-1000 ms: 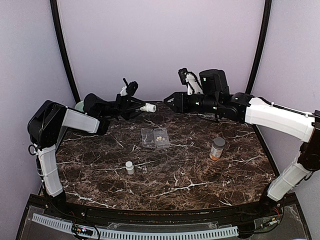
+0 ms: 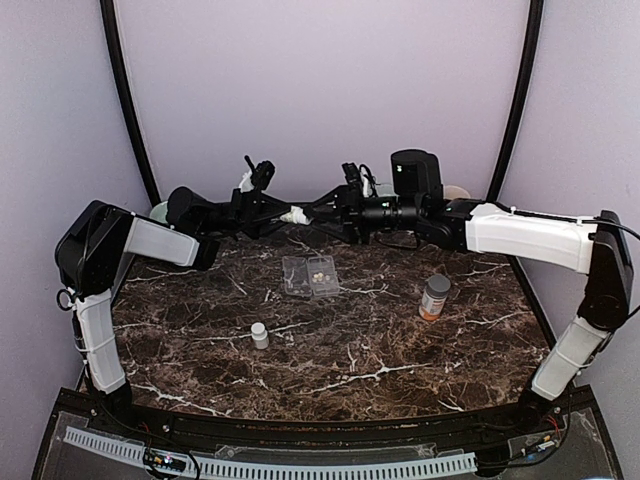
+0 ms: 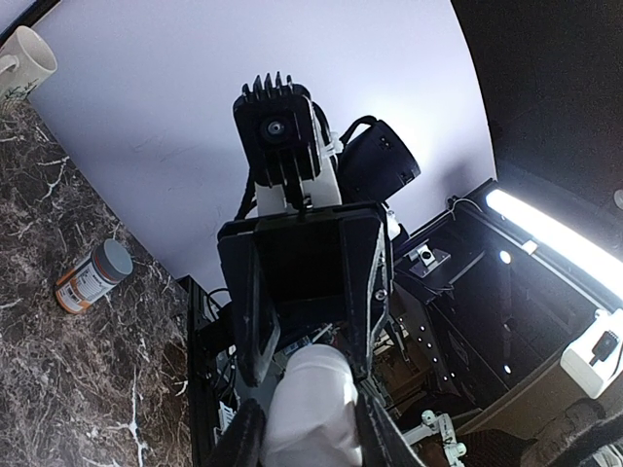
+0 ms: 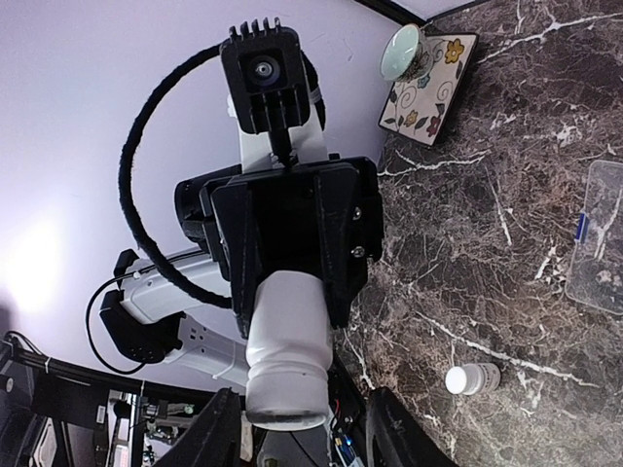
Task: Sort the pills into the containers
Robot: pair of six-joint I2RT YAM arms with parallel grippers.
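Note:
A white bottle [image 2: 296, 215] hangs sideways above the table, with my left gripper [image 2: 284, 214] shut on its body. Facing it from the right, my right gripper [image 2: 316, 213] is partly open at the cap end. In the right wrist view the bottle's cap [image 4: 287, 397] points toward the right gripper's spread fingers [image 4: 226, 428]; whether they touch it is unclear. The clear pill case [image 2: 297, 277] lies open on the table, several pale pills [image 2: 321, 277] in its right half. Another white bottle [image 2: 260, 336] stands toward the front.
An orange-labelled bottle with a grey lid [image 2: 435, 297] stands on the right of the table. A white mug [image 3: 27, 60] shows in the left wrist view, and a pale green cup beside a patterned tile in the right. The front of the table is otherwise clear.
My right arm has come leftward, bringing its gripper from well clear of the held bottle right up to the cap end. The left arm and the things on the table have stayed put.

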